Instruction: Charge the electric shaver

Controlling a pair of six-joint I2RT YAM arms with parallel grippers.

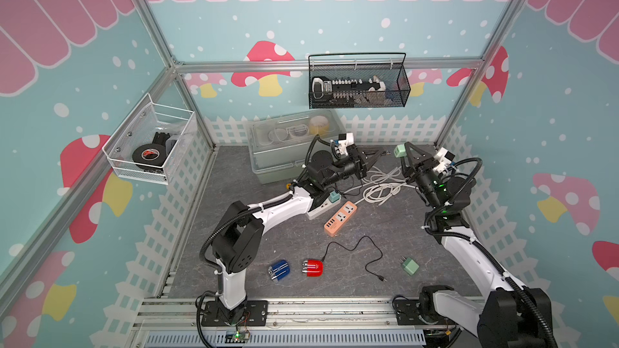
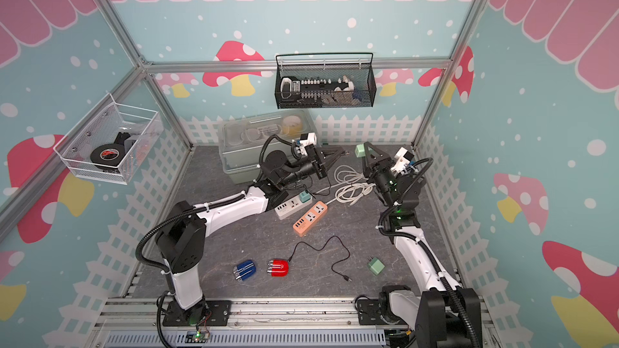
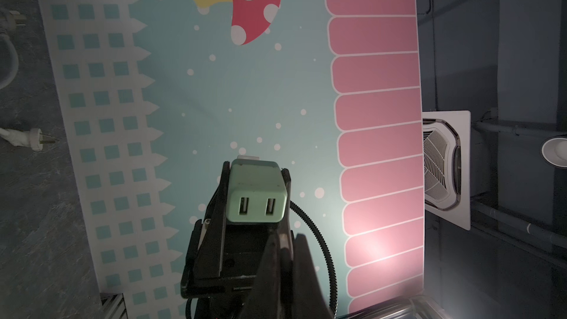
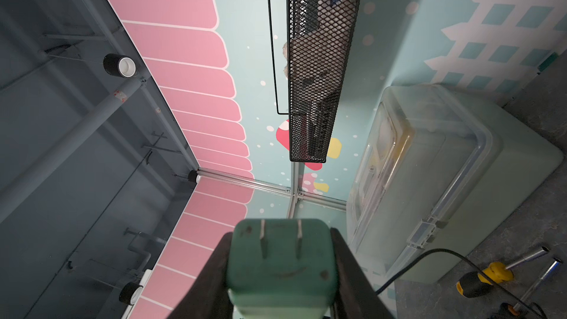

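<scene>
My right gripper (image 2: 363, 149) is shut on a green charger adapter (image 1: 400, 150), held up above the back of the table. In the left wrist view the adapter (image 3: 257, 192) turns two dark USB slots toward me. Facing it with a small gap, my left gripper (image 1: 381, 153) is shut on a thin cable plug (image 1: 387, 152); its dark cable (image 4: 440, 251) runs down from there. Low on the table lie a red shaver (image 1: 312, 267), with a black cable (image 1: 351, 246) running from it, and a blue shaver (image 1: 279, 270).
A second green adapter (image 1: 410, 266) rests at the front right. An orange power strip (image 1: 340, 218) and a white one (image 2: 293, 206) lie mid-table; a teal adapter (image 2: 305, 196) sits in the white one. White cords (image 1: 381, 190) coil behind, beside a lidded box (image 1: 296, 141).
</scene>
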